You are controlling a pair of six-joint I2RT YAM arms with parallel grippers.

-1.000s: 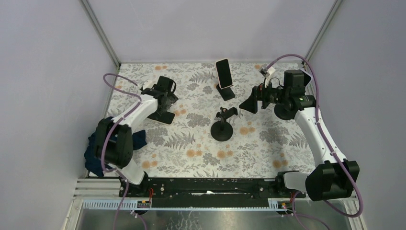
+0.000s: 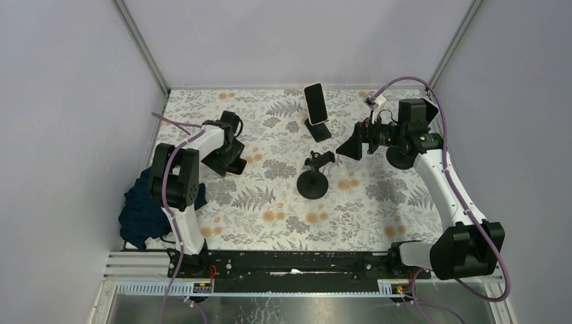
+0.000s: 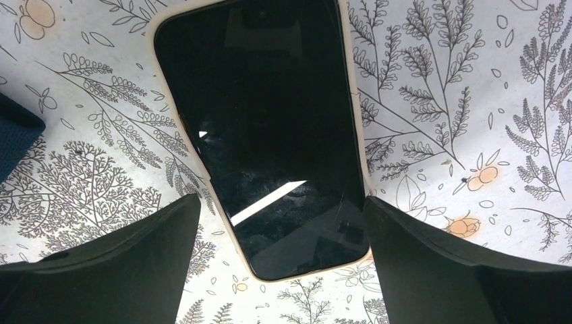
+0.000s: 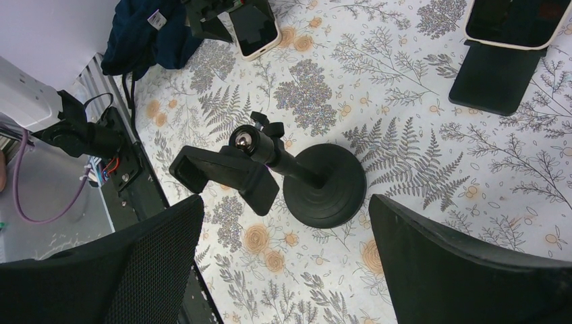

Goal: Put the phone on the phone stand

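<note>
The phone, black-screened with a pale case, lies flat on the table at left. My left gripper is open just over it, fingers either side of its lower part. In the top view the left gripper mostly hides it. A black stand with an empty cradle stands at centre. My right gripper is open above the table beside that stand, nothing between its fingers.
Another phone rests upright on a stand at the back. A third dark stand is partly under the right arm. Dark cloth lies at front left. The centre front is clear.
My left arm has moved down and back toward the left, onto the lying phone. The right arm has barely moved.
</note>
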